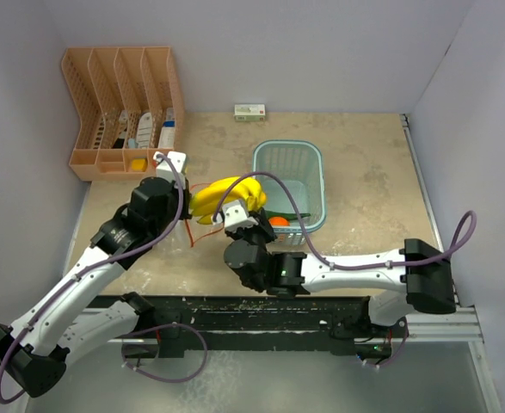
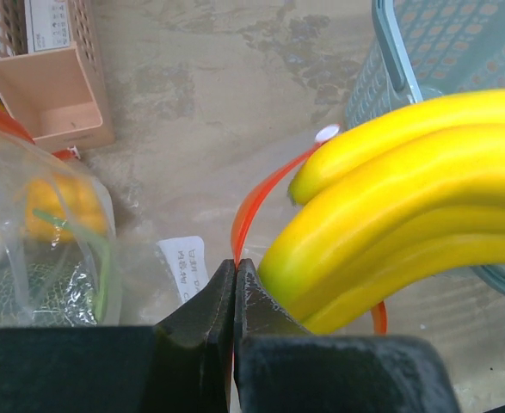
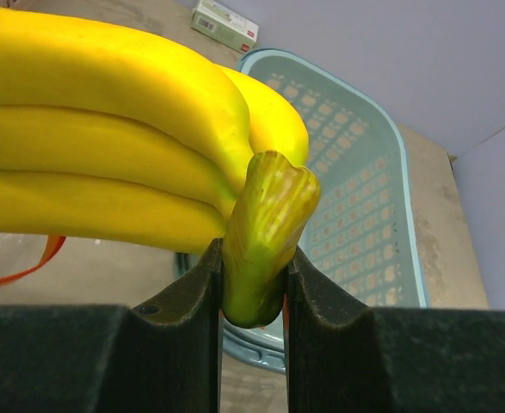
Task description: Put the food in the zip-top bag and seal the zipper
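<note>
A bunch of yellow bananas (image 1: pixel 226 196) hangs over the mat, its bodies pointing left. My right gripper is closed around the stem (image 3: pixel 269 215), one finger on each side. My left gripper is shut on the red zipper edge (image 2: pixel 254 205) of a clear zip top bag, a thin strip running between its fingertips. In the left wrist view, the banana tips lie right beside those fingers, across the red-edged opening. The bag's clear body is hard to make out; a white label (image 2: pixel 185 265) shows through or on it.
A blue-grey basket (image 1: pixel 323 185) stands behind my right gripper, with an orange item (image 1: pixel 279 221) and something green inside. A pink organizer (image 1: pixel 78 163) is at the back left. Another clear bag (image 2: pixel 58 249) holds yellow-orange and green food. A small box (image 1: pixel 249 113) sits at the back.
</note>
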